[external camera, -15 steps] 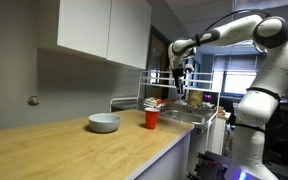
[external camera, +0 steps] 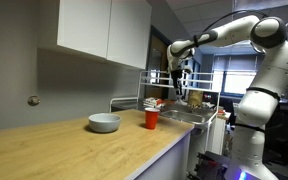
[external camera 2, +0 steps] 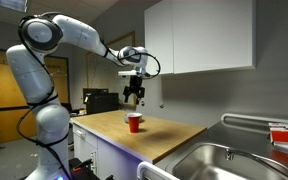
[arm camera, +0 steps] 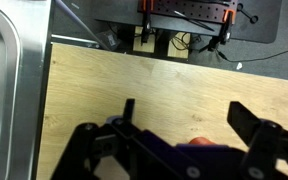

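High above the counter, my gripper hangs pointing down, its two dark fingers spread wide apart with nothing between them. Below it on the wooden counter stands a red container (external camera: 151, 118); the second exterior view shows the same red container (external camera 2: 135, 122) near the counter's middle. Only a red bit of it (arm camera: 201, 141) shows in the wrist view, with the rest hidden behind the gripper. A grey-white bowl (external camera: 104, 123) sits farther along the counter, apart from the red container.
A metal sink (external camera 2: 219, 162) is set in beside the wooden counter (external camera: 44, 145). White cabinets (external camera: 104, 30) overhang its back. Behind the sink, a rack (external camera 2: 286, 140) carries several red and white items. Much of the wooden top is bare.
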